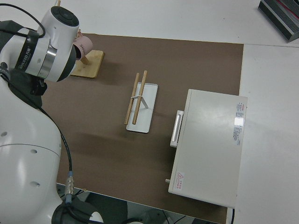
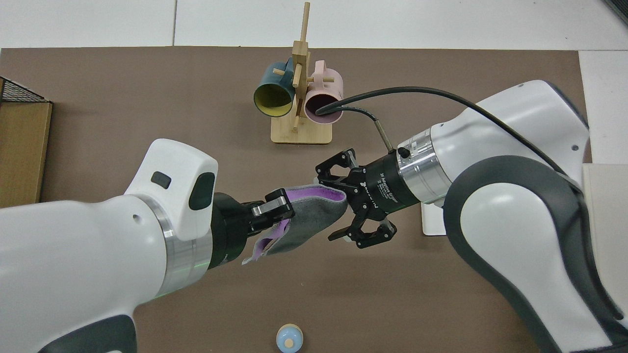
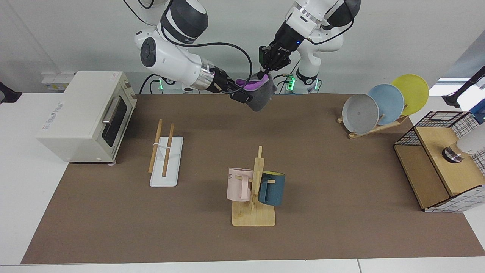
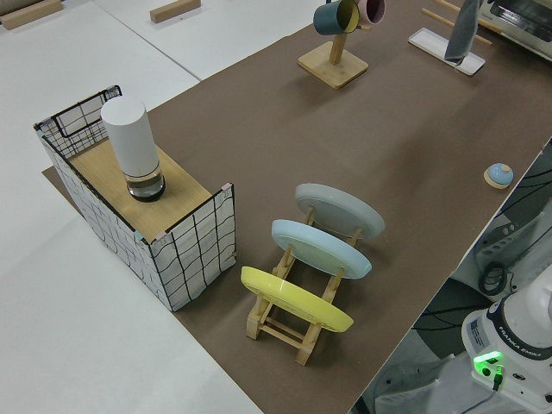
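Note:
A grey cloth with purple lining [image 2: 303, 226] hangs between the two grippers in the top view; it also shows in the left view [image 3: 260, 95]. My left gripper [image 2: 282, 209] is shut on one end of it. My right gripper [image 2: 344, 209] stands with fingers spread wide around the cloth's other end, one finger above it and one below right.
A wooden mug tree [image 3: 252, 218] holds pink and blue mugs. A plate rack with three plates [image 4: 293, 296], a wire-sided shelf [image 4: 185, 203], a white appliance [image 1: 205, 144], a white tray with sticks [image 3: 163, 179] and a small blue object [image 2: 289, 338] surround the work area.

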